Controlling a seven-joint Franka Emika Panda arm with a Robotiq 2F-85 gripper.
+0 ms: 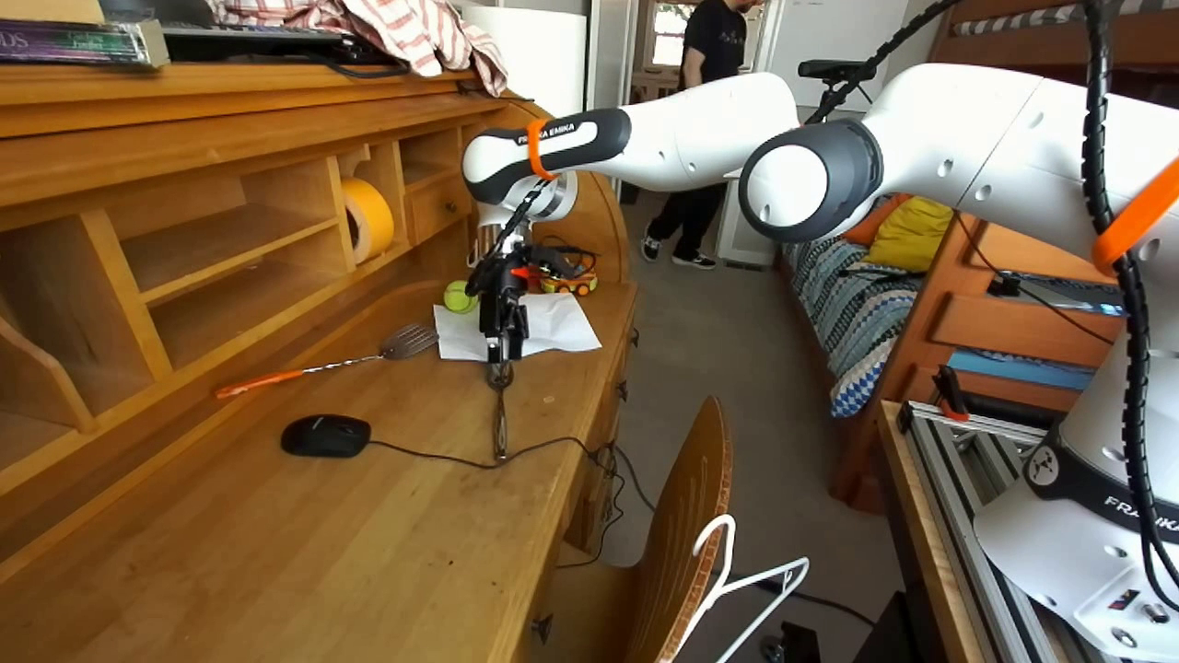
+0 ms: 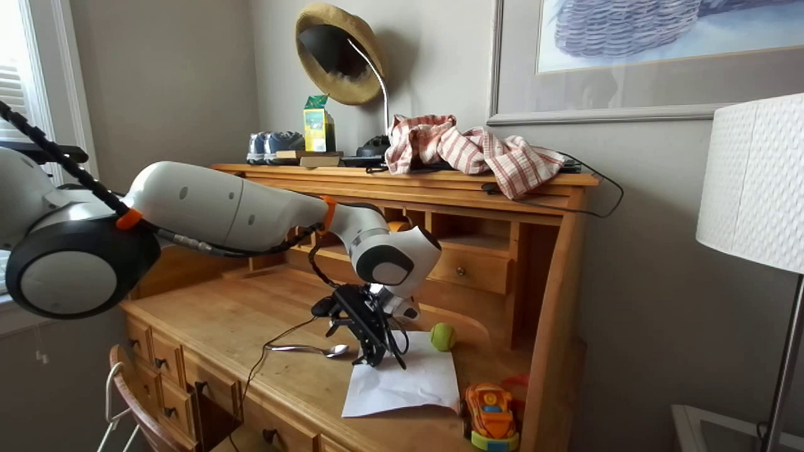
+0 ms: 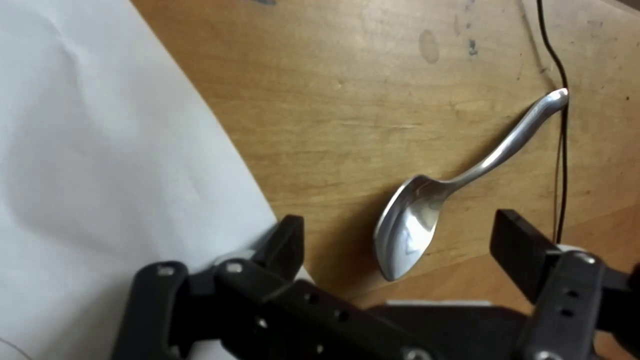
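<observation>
A shiny metal spoon (image 3: 414, 225) lies on the wooden desk, its handle end touching a black cable in the wrist view. My gripper is open, its two black fingers wide apart, and the spoon's bowl shows in the space between them with bare wood on either side. From outside, the gripper (image 1: 503, 352) points down just behind the bowl end of the spoon (image 1: 500, 425). In the second exterior view the spoon (image 2: 335, 351) sits left of the fingers. A white paper sheet (image 3: 120, 150) spreads under the left finger's side.
Around me lie a tennis ball (image 2: 442, 336), a toy car (image 2: 491, 414), a spatula (image 1: 409, 342) with an orange handle, and a black mouse (image 1: 326, 436) whose cable passes the spoon. The desk's near left area is clear. A chair (image 1: 691, 530) stands by the front edge.
</observation>
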